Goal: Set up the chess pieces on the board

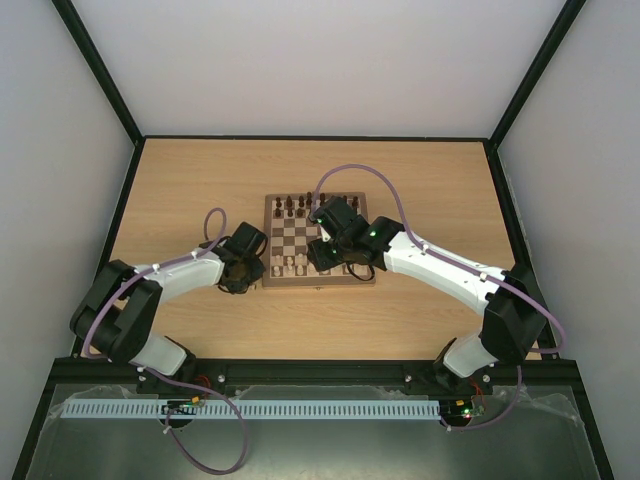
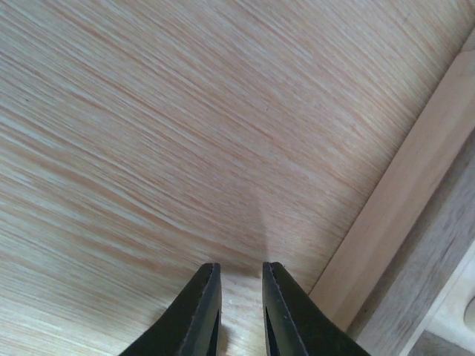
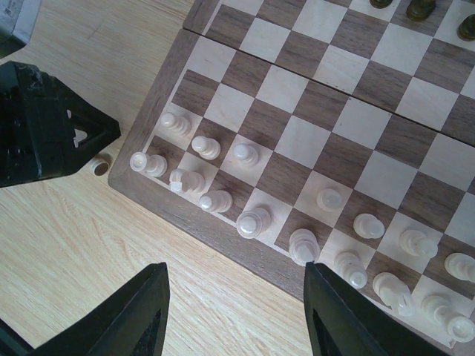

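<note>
The chessboard (image 1: 296, 233) has dark pieces along the far rows and white pieces (image 3: 253, 222) along the near rows. My left gripper is low over bare wood beside the board's left frame (image 2: 392, 211), fingers part open, nothing visible between them. My right gripper hangs open over the board's near side, nothing between its fingers. In the right wrist view a small round object (image 3: 99, 167) lies outside the board beside the left gripper's housing; what it is I cannot tell clearly.
Bare table (image 1: 200, 175) is clear behind and in front of the board. Dark frame rails and walls bound the table. Both arms are close to the board, the right one covering part of it in the top view.
</note>
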